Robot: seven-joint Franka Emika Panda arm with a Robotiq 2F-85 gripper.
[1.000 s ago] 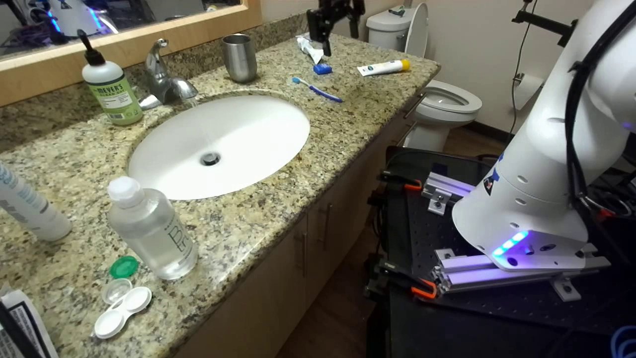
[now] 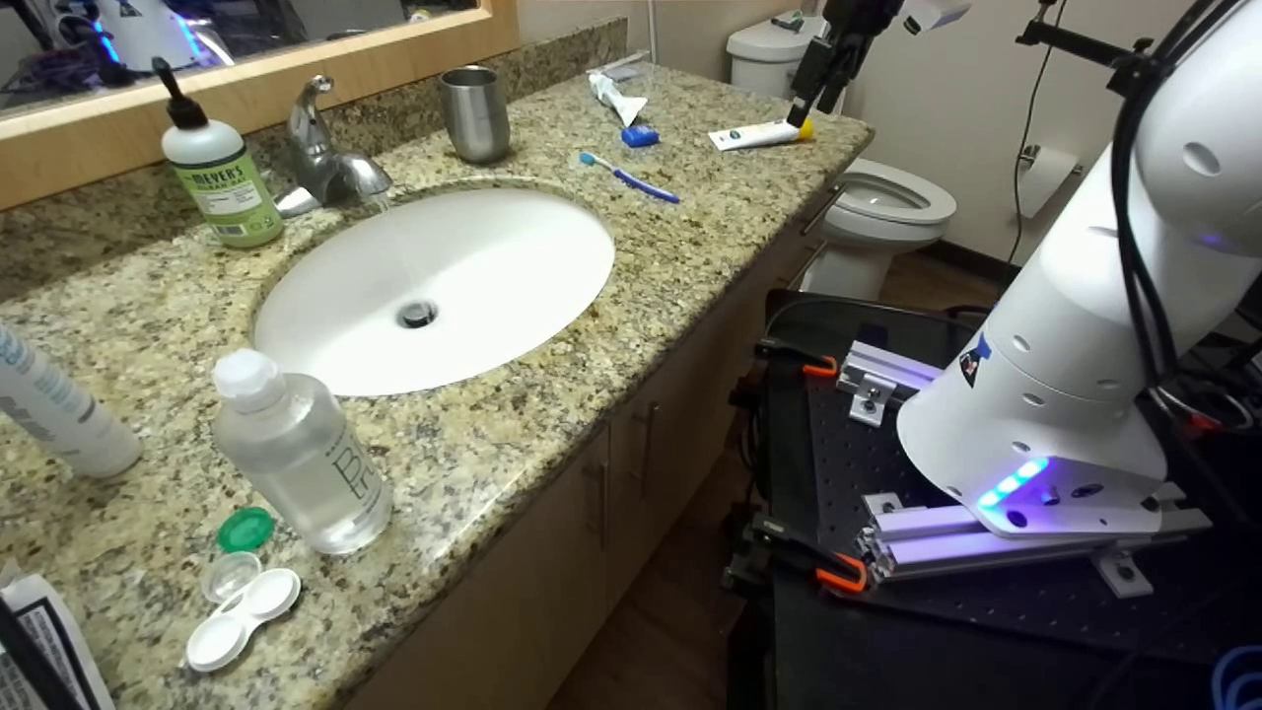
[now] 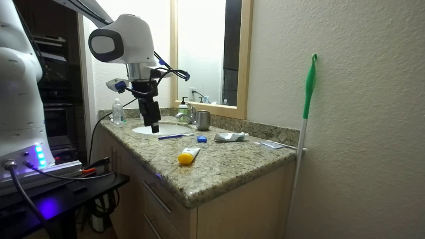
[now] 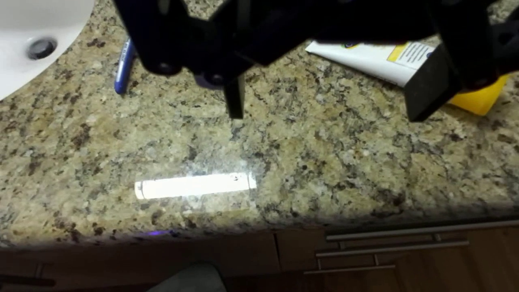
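My gripper is open above the counter, nothing between its two spread fingers. In the wrist view a white tube with a yellow cap (image 4: 479, 99) lies on the granite, partly hidden behind the right-hand finger. Exterior view 1 shows the gripper (image 2: 809, 106) overlapping the cap end of this tube (image 2: 757, 136). From the other side, the gripper (image 3: 154, 126) hangs above the counter, left of and behind the tube (image 3: 189, 155). A blue toothbrush (image 2: 633, 178) lies between the sink and the tube, and a small blue box (image 2: 640, 136) sits near it.
The white sink (image 2: 521, 254) is set into the granite counter. Beside it stand a metal cup (image 2: 475, 114), a faucet (image 2: 337, 177) and a soap bottle (image 2: 223, 183). A crumpled white tube (image 3: 231, 137) lies toward the wall. Bare granite (image 4: 311, 160) runs along the front edge.
From over the back part of the counter, near the blue box, the gripper has moved right in exterior view 1, toward the yellow-capped tube. The objects on the counter have not moved.
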